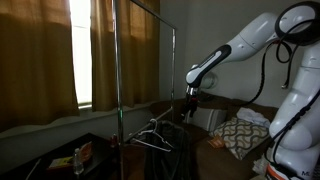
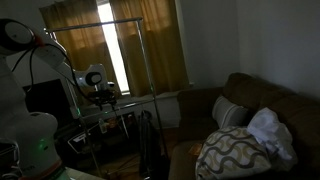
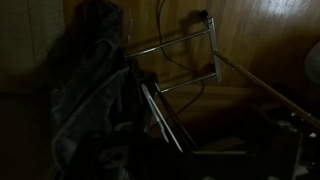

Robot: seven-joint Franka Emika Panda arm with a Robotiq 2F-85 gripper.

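Observation:
My gripper [image 1: 188, 114] hangs in the air near the clothes rack, above and right of the white hanger [image 1: 157, 135] and dark garment [image 1: 167, 158] in exterior view 1. The wrist view looks down on the crumpled dark garment [image 3: 88, 112] and pale hanger bars [image 3: 158, 115]. Deep shadow hides most of the gripper along the lower edge there. Nothing shows held, and the fingers look open. Exterior view 2 has the gripper [image 2: 105, 103] in front of the window, beside the rack frame [image 2: 148, 62].
The metal rack's upright [image 1: 119, 85] stands left of the garment. A low dark table [image 1: 60, 165] holds several small items, including a bottle [image 1: 78, 161]. Behind the arm is a brown sofa [image 1: 210, 158] with a patterned pillow [image 1: 238, 136]. Wooden floor [image 3: 265, 35] shows below.

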